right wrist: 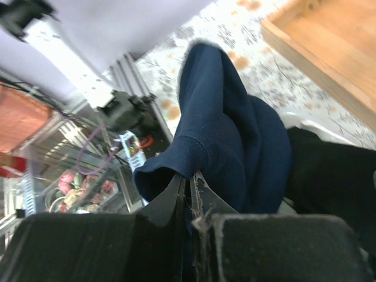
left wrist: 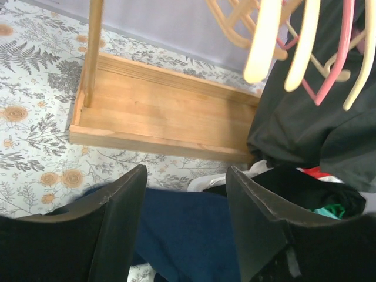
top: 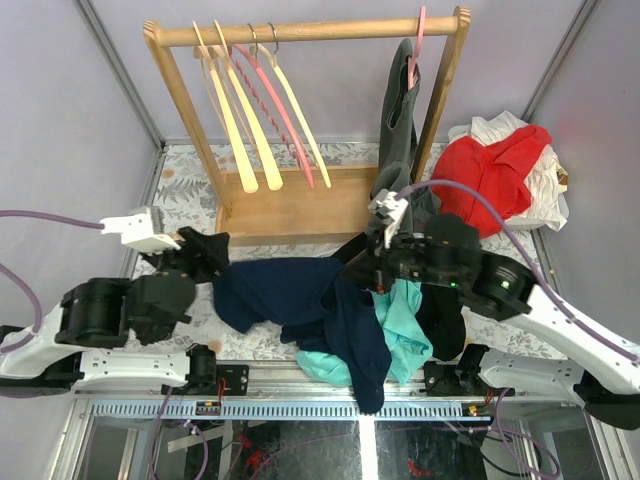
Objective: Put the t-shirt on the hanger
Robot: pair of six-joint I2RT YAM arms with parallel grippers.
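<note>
The navy t-shirt (top: 290, 290) lies stretched between both arms in the top view, its folds falling toward the table's front edge. My right gripper is shut on an edge of it, and cloth bulges up past the fingers in the right wrist view. At the shirt's left end, my left gripper has its fingers apart; the navy cloth shows below and between them, not clamped. Wooden hangers (top: 268, 160) and pink ones (top: 290, 125) hang at the left of the rack's bar (top: 340, 30), all bare.
A grey garment (top: 397, 120) hangs from a pink hanger at the rack's right end. Red clothing (top: 490, 180) is heaped at the right. Teal cloth (top: 405, 330) and black cloth (top: 443, 320) lie beneath the right arm. Patterned floor at left is bare.
</note>
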